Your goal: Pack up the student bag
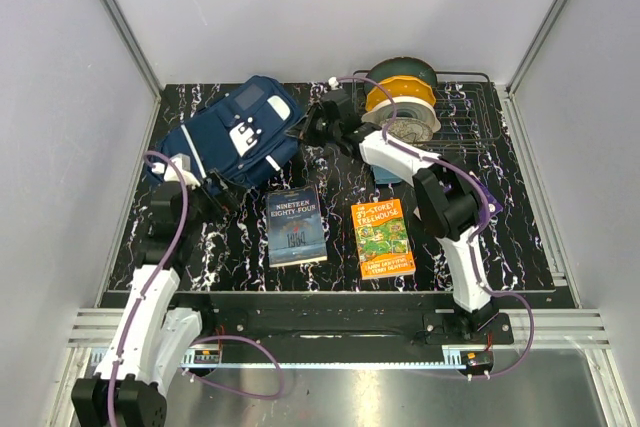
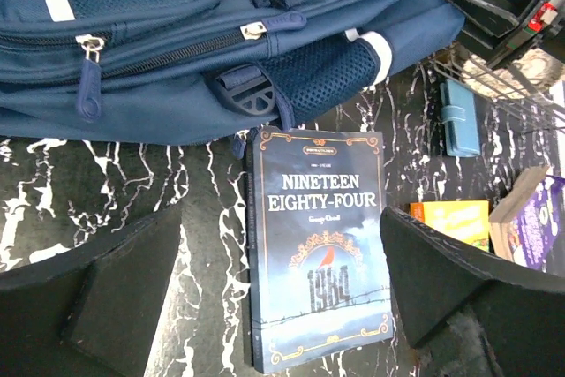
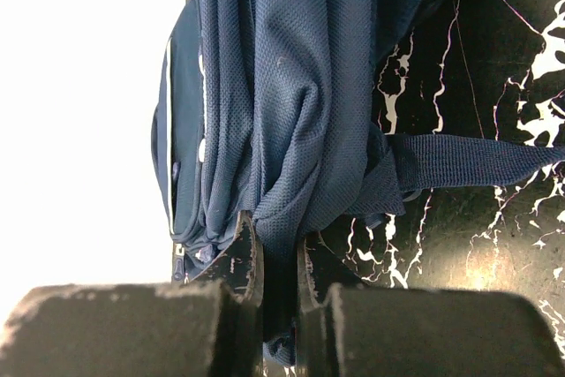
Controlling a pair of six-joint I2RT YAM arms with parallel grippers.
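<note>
A navy student bag [image 1: 240,137] lies tilted at the back left of the table. My right gripper is shut on a fold of the bag's fabric at its right end, which stands raised in the right wrist view. Over the bag's front left edge, my left gripper [image 1: 215,192] stands open; in the left wrist view nothing is held between its fingers. Beyond them lies the Nineteen Eighty-Four book [image 2: 320,245], flat in front of the bag. The Treehouse book [image 1: 382,239] rests to its right. A purple book [image 2: 538,218] is partly hidden behind my right arm from above.
A wire rack [image 1: 465,112] at the back right holds a green, an orange and a white dish. A small blue notebook [image 2: 459,118] lies near it. The table's front left is bare.
</note>
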